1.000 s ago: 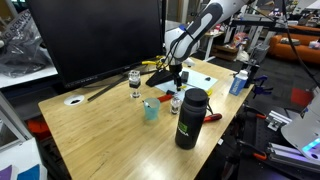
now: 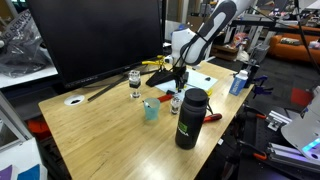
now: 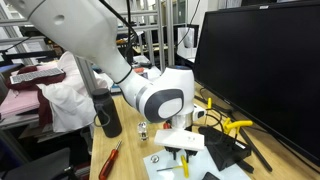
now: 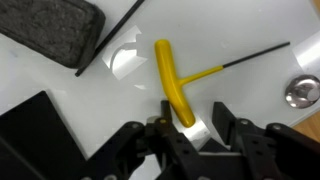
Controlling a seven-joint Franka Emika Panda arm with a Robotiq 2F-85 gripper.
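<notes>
A yellow T-handled hex key (image 4: 168, 70) with a thin black shaft lies on a white surface in the wrist view. My gripper is open over it, its fingers apart on either side of the handle's lower end. Whether either finger touches the handle cannot be told. In exterior view 2 my white arm reaches down to a white sheet (image 3: 228, 171), and a yellow tool (image 3: 185, 168) shows close to the gripper. The gripper shows at the lower end of the arm in exterior view 1.
A black bottle (image 2: 191, 118), a teal cup (image 2: 152, 109) and a red-handled screwdriver (image 3: 108, 163) stand or lie on the wooden table. Beside the hex key are a dark textured block (image 4: 55, 28) and a round metal piece (image 4: 302, 91). The table's front left part is clear.
In exterior view 1 the arm has shifted slightly toward the camera and right, its upper links swinging rightward. The objects on the table look unmoved.
</notes>
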